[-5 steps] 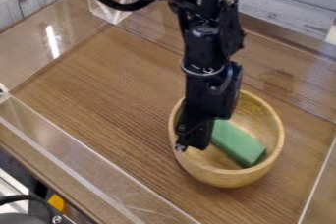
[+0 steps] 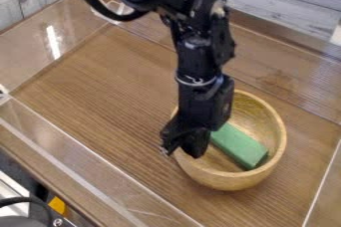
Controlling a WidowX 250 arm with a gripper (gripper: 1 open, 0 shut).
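The black gripper (image 2: 186,131) reaches down from above to the left rim of a pale wooden bowl (image 2: 240,179), its fingertips low over that side. It looks shut, though the dark fingers hide what, if anything, is between them. A green block (image 2: 236,144) lies inside the bowl, to the right of the fingers.
The wooden tabletop (image 2: 94,92) is clear on the left and at the back right. A pale wall runs along the back. At the bottom left edge are a dark cable and a small yellow item.
The gripper has shifted a little to the left, toward and over the bowl's left rim. The bowl and green block look nearly unmoved.
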